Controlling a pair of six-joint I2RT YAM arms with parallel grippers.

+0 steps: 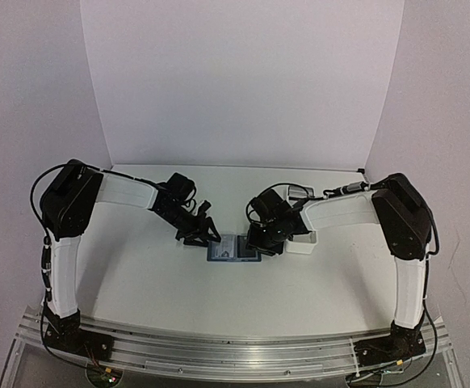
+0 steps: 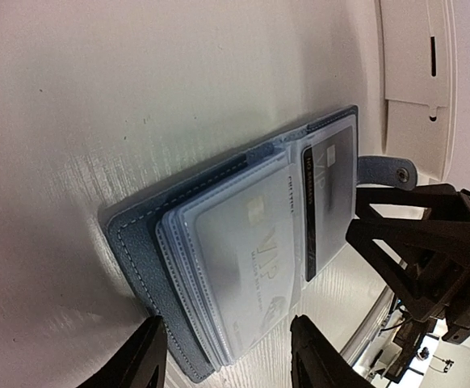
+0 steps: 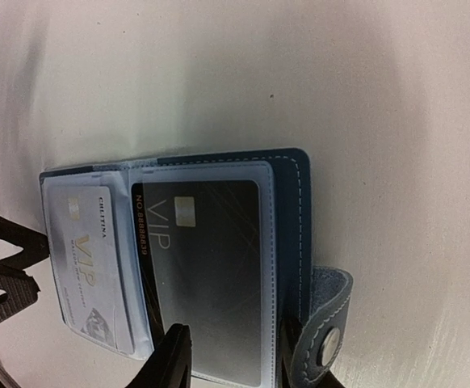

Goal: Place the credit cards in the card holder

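The blue card holder [image 1: 235, 259] lies unfolded on the table. Behind the clear sleeve of one half is a pale VIP card [image 2: 243, 259]; a black VIP card [image 3: 203, 275] fills the sleeve of the other. Over the pale-card half stands my left gripper, part open, with no card between its fingers. My right gripper is part open at the black-card half, its right finger beside the snap strap [image 3: 328, 283]. The strap hides some of that finger, and whether they touch I cannot tell. No card is gripped there either.
A white box [image 1: 301, 244] stands just right of the holder, partly covered by the right arm. The box's far end shows behind that arm. The two grippers are close together. Free table [image 1: 219, 299] stretches in front of the holder.
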